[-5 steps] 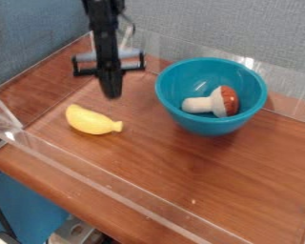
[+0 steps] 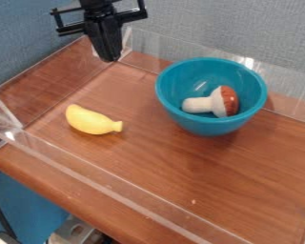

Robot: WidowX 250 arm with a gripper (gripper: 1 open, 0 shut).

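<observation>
My black gripper (image 2: 110, 53) hangs at the top left of the camera view, above and behind the yellow banana toy (image 2: 91, 120), shut with nothing visible between its fingers. The banana lies on the wooden table. To its right stands a teal bowl (image 2: 182, 113), which holds a toy mushroom (image 2: 202, 104) with a white stem and red-brown cap lying on its side.
Clear low walls run round the wooden tabletop (image 2: 206, 195), with a grey textured wall behind and a blue one at left. The front and right of the table are bare.
Over the last second my gripper has risen from near the banana toward the top left. The banana and bowl have not moved.
</observation>
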